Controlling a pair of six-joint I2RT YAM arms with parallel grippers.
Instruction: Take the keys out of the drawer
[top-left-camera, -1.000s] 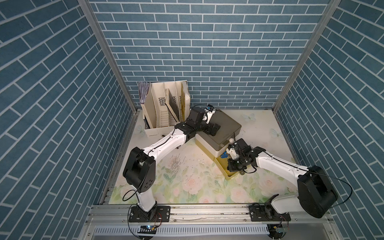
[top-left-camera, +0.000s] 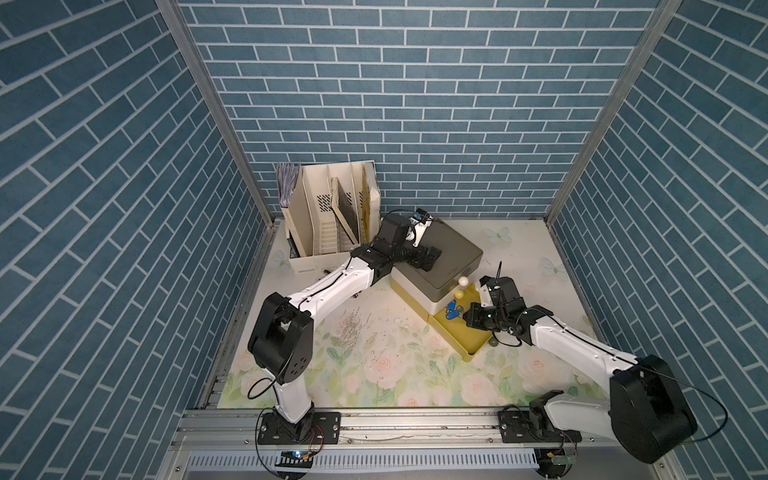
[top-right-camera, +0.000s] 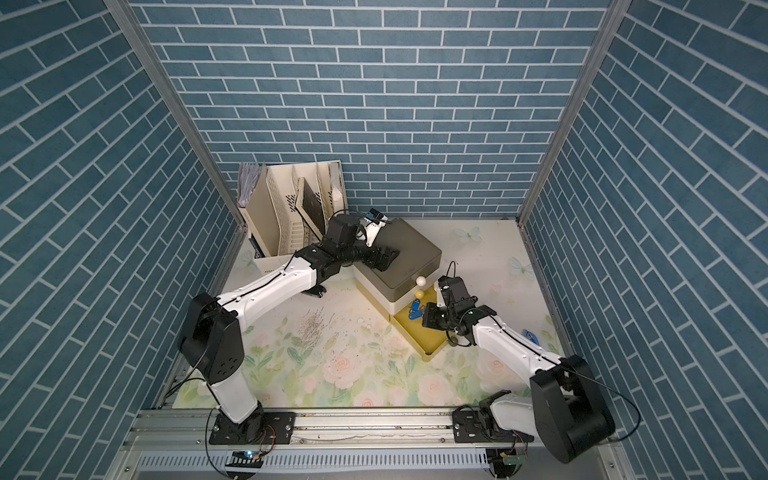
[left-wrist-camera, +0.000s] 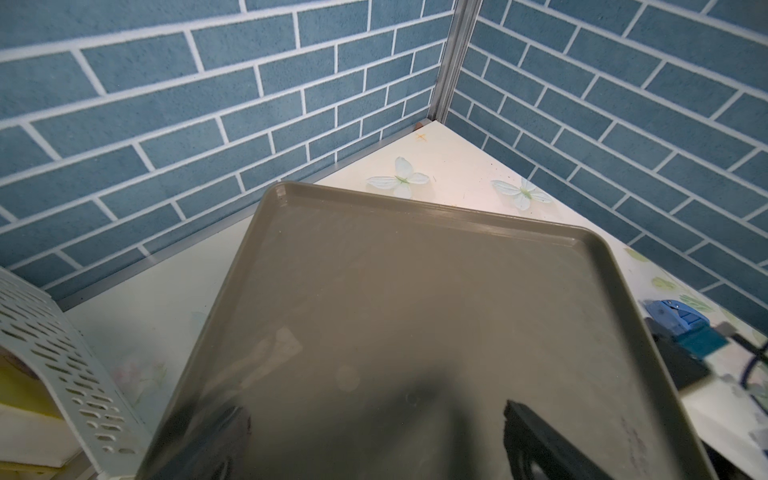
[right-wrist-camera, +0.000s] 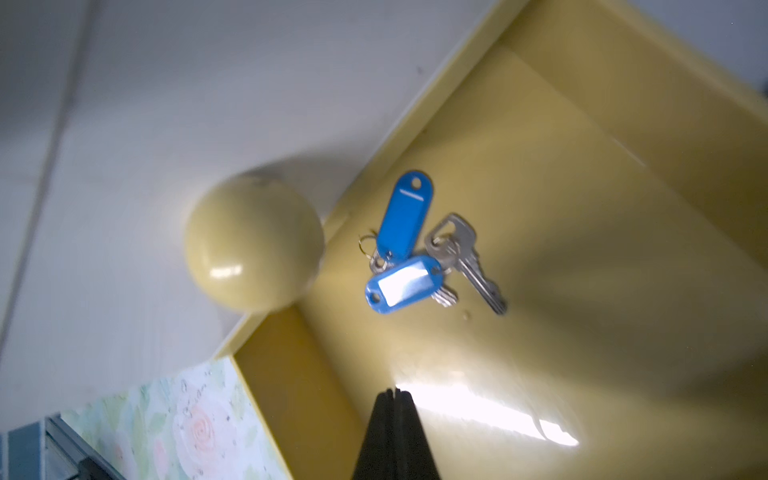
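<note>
The keys (right-wrist-camera: 472, 268), with two blue tags (right-wrist-camera: 405, 216), lie on the floor of the pulled-out yellow drawer (right-wrist-camera: 560, 192), close under the cabinet front. Over that drawer hovers my right gripper, fingers pressed together with nothing between them; the keys are ahead of the tips and apart from them. My left gripper is spread open above the grey top (left-wrist-camera: 432, 296) of the drawer cabinet; whether it touches that surface I cannot tell. In the top left view the blue tags (top-left-camera: 453, 310) show beside the right gripper (top-left-camera: 470, 318).
Round knobs (right-wrist-camera: 256, 244) stick out from the cabinet's front, close to the keys. At the back left stands a beige file organizer (top-left-camera: 332, 212). The flowered table (top-left-camera: 384, 352) is largely clear in front. A bluish item (top-right-camera: 531, 337) lies at the right.
The drawer stands slightly further out than a second ago. My right gripper has swung back and away from the drawer's front end, uncovering the blue tags more. The left arm looks essentially still.
</note>
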